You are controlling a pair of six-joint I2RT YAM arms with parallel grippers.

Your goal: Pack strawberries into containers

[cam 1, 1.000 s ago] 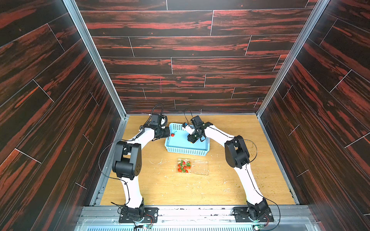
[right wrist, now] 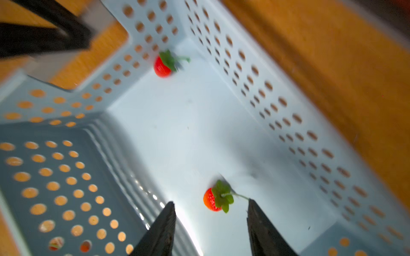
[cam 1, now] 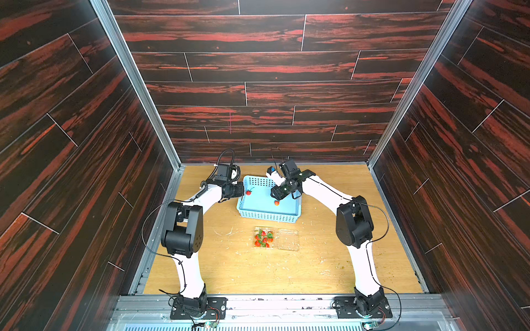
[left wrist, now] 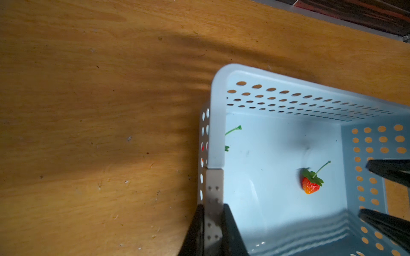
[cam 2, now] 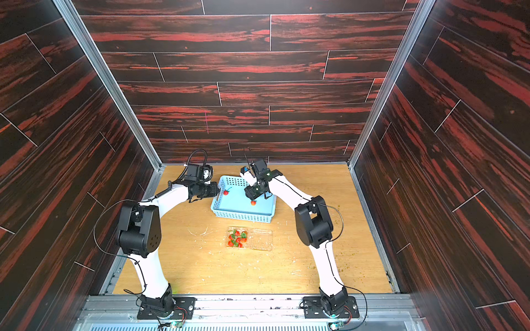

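A light blue perforated basket (cam 1: 269,215) holds two red strawberries. One strawberry (right wrist: 161,68) lies at the basket's left end; the other strawberry (left wrist: 311,182) rests farther right on the basket floor, stem attached. My left gripper is at the basket's left rim, a finger on each side and both appearing to touch it. Over the basket floor, my right gripper hangs open, pointing down, with the nearer strawberry below and between its fingertips but not gripped. In front of the basket, a clear container (cam 1: 287,239) has its left half filled with several strawberries.
The wooden table (cam 1: 320,264) is bare around the container and to the right of the basket. The basket's raised walls surround my right gripper. Dark wood-patterned walls (cam 1: 270,93) enclose the back and sides.
My right arm has swung outward to the right, and a strawberry now shows in front of its gripper. The basket and my left gripper have shifted very slightly right together.
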